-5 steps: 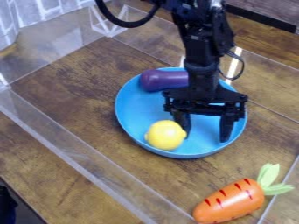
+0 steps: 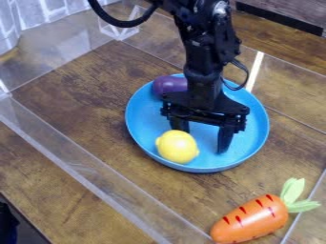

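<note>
My black gripper (image 2: 204,128) hangs down into a blue bowl (image 2: 143,133), open, its two fingers straddling the bowl's middle. A yellow round object (image 2: 177,147) lies at the bowl's front left, just beside the left finger. A purple object (image 2: 169,87) sits at the back left of the bowl, partly behind the arm.
An orange toy carrot (image 2: 251,219) with green leaves lies at the front right, outside the bowl. The wooden table (image 2: 71,86) is clear to the left. A clear plastic edge runs diagonally across the lower left.
My gripper has moved left within the bowl, toward the yellow object, and the yellow object appears slightly farther left than one second ago.
</note>
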